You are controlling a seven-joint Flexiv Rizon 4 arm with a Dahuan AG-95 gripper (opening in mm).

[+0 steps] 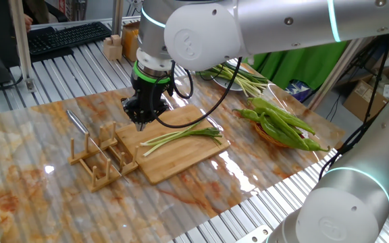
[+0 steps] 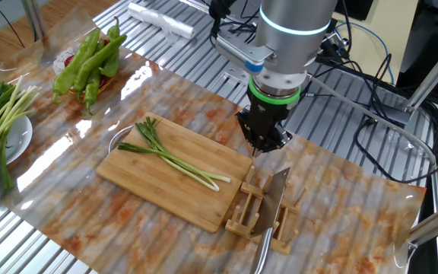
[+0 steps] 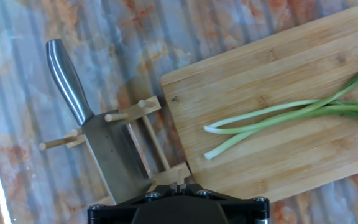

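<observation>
My gripper (image 1: 140, 126) hangs above the table near the left end of the cutting board, with its narrow fingertips together and nothing visible between them. In the wrist view the gripper shows at the bottom edge. A cleaver (image 3: 118, 155) with a steel handle (image 3: 69, 81) stands in a wooden peg rack (image 3: 157, 143); the gripper hides part of its blade. Beside the rack lies the wooden cutting board (image 2: 181, 198). Several green onions (image 2: 175, 160) rest on it, white ends toward the rack. The gripper touches neither knife nor board in the exterior views.
Green peppers (image 1: 279, 125) fill a basket on the far side of the board. More green onions (image 2: 2, 129) lie on a white plate (image 2: 20, 137). A keyboard (image 1: 66, 37) and wooden blocks (image 1: 112, 48) sit at the back. The marbled tabletop (image 1: 26, 175) is otherwise clear around the rack.
</observation>
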